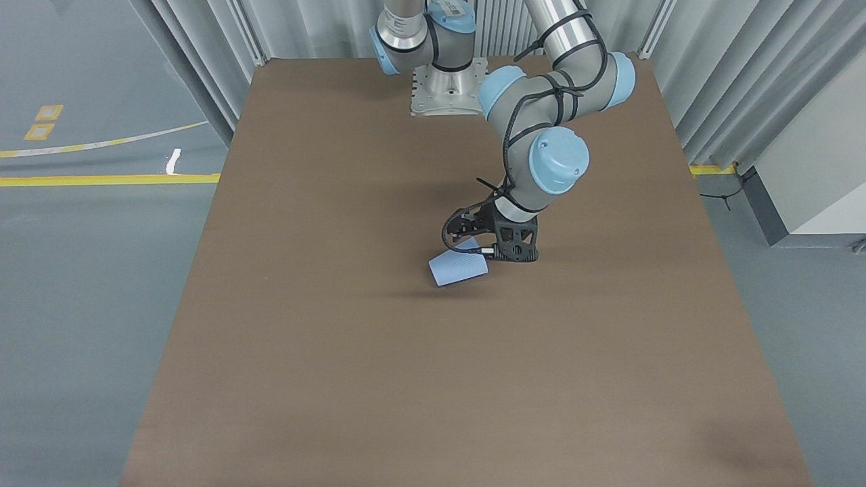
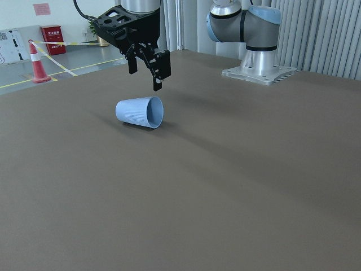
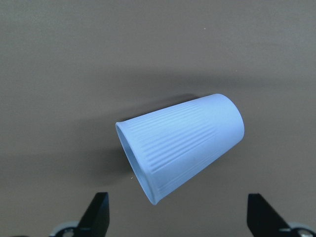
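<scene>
A light blue ribbed cup (image 1: 457, 268) lies on its side on the brown table (image 1: 463, 381). In the left view the cup (image 2: 132, 111) has its open mouth facing right, and my gripper (image 2: 145, 74) hangs just above it, fingers apart with nothing between them. In the wrist view the cup (image 3: 185, 145) lies just beyond the two open fingertips, its rim toward the lower left. From the front, the gripper's body partly covers the cup's far end.
The robot's base plate (image 1: 446, 101) stands at the back of the table. Otherwise the tabletop is clear all round the cup, out to its edges. Curtains hang behind.
</scene>
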